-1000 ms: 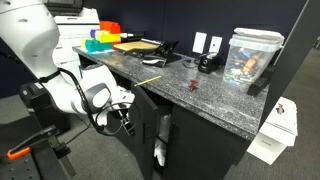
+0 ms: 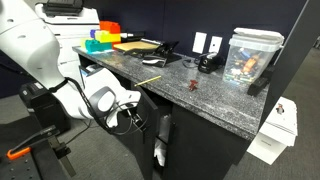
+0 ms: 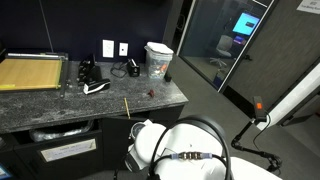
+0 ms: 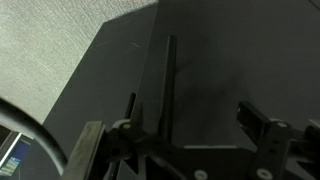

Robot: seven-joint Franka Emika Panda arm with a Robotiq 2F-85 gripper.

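Note:
A dark cabinet door (image 2: 149,122) under the counter stands part open in exterior view 1. In the wrist view its dark face (image 4: 215,65) fills the middle and right, with a slim black vertical handle (image 4: 168,85) on it. My gripper is open, its fingers spread low in that view. The handle lies between them, nearer the left finger, and nothing is clamped. The white arm (image 2: 99,92) reaches down beside the door in exterior view 1, where the fingertips are hard to make out against the dark surface.
Above runs a grey stone counter (image 2: 205,98) holding a clear tub (image 2: 248,58), a yellow stick (image 2: 151,80) and a small red item (image 2: 193,85). A white box (image 2: 275,130) hangs at the right end. Bare floor (image 2: 95,155) shows beneath the arm.
The arm's white wrist part has tilted and moved slightly down and right, closer to the cabinet door. The counter items have stayed in place.

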